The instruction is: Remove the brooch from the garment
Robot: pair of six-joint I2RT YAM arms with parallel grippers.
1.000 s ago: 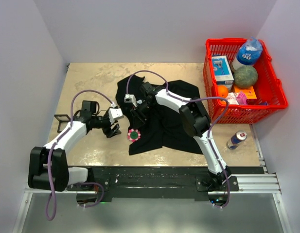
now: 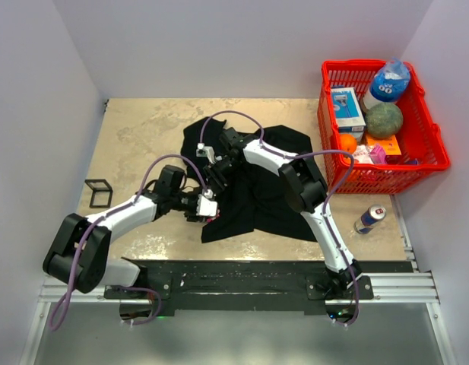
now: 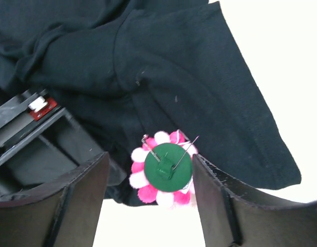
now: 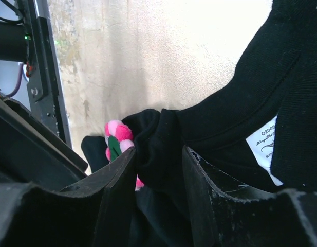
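A pink-and-white flower brooch with a green back and metal pin (image 3: 168,167) lies on the black garment (image 3: 220,103); the top view shows it mostly hidden under my left gripper (image 2: 201,213). In the left wrist view that gripper's fingers straddle the brooch, part open, close around it. My right gripper is shut on a bunched fold of the garment beside the brooch, whose petals (image 4: 118,130) show just past its finger. A white label (image 4: 263,146) shows on the garment.
A red basket (image 2: 432,144) of goods stands at the back right, a can (image 2: 370,219) at the right front, a small black frame (image 2: 99,190) at the left. Bare table surrounds the garment on the left.
My left gripper has moved right and toward the front, over the brooch, which it now mostly covers in the top view. The right arm has stayed still.
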